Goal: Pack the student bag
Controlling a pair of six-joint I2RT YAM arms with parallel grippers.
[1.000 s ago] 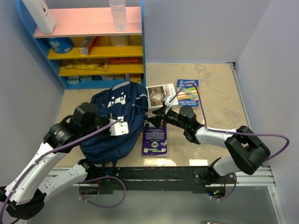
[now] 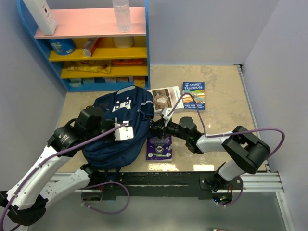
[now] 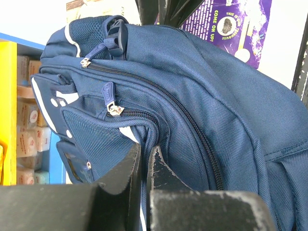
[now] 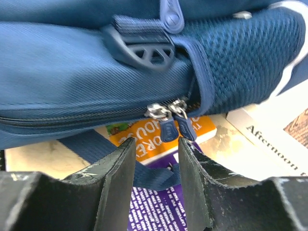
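A dark blue backpack (image 2: 126,146) lies on the left of the table, partly covered by my left arm. In the left wrist view, my left gripper is shut on a fold of the bag's fabric beside a small zipper pull (image 3: 114,107). At the bag's right side is my right gripper (image 2: 156,126). Two zipper pulls (image 4: 169,127) hang from the bag's edge in the right wrist view, just beyond and above the right fingertips. Those fingers (image 4: 120,166) stand part open, a gap between them. A dark strap (image 4: 159,178) lies behind the gap.
A purple book (image 2: 159,151) lies below the right gripper, partly under the bag's side. Behind are a white book (image 2: 174,91) and a blue book (image 2: 193,98). A shelf (image 2: 91,31) stands at the back left. The table's right side is clear.
My right gripper has shifted left, closer to the bag's side. The left arm has stayed about where it was, and the bag has barely moved.
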